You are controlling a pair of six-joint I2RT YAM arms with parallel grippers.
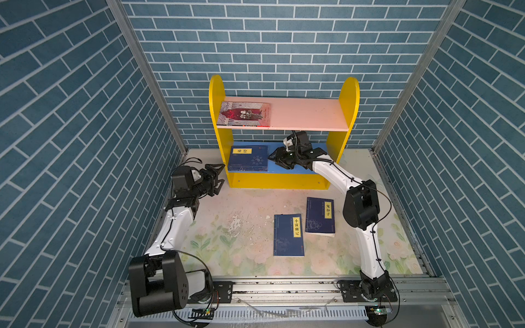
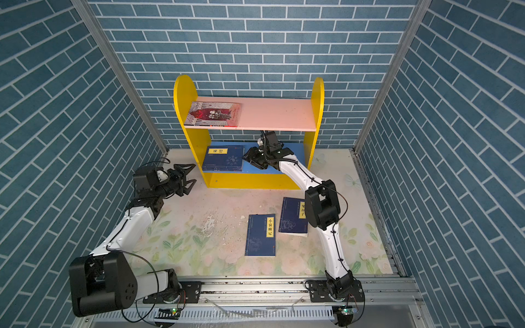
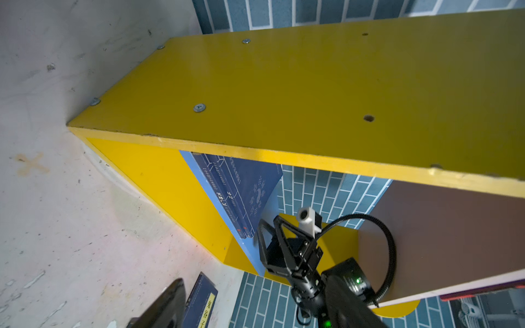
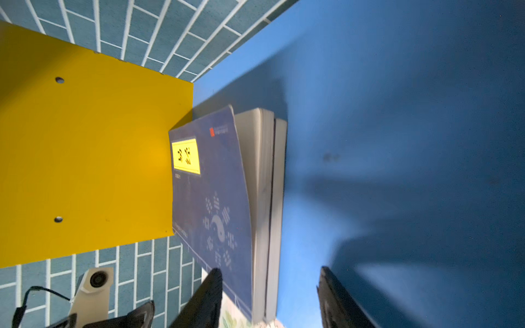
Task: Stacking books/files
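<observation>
Two stacked blue books (image 4: 213, 202) lie on the blue lower shelf (image 4: 382, 180), against the yellow left side panel; the top cover is slightly lifted along its open edge. My right gripper is part open just right of that stack, with nothing between its fingers. Outside the shelf, left of its side panel, my left gripper (image 1: 218, 180) stands part open and empty. On the table in front lie a blue book with a yellow label (image 1: 288, 235) and, to its right, another blue book (image 1: 320, 215).
A red-and-grey book (image 1: 244, 114) rests at the left of the pink upper shelf (image 1: 306, 112), which forms a low roof over my right gripper. The yellow right panel (image 1: 350, 104) closes the other side. Clear table lies left of the loose books.
</observation>
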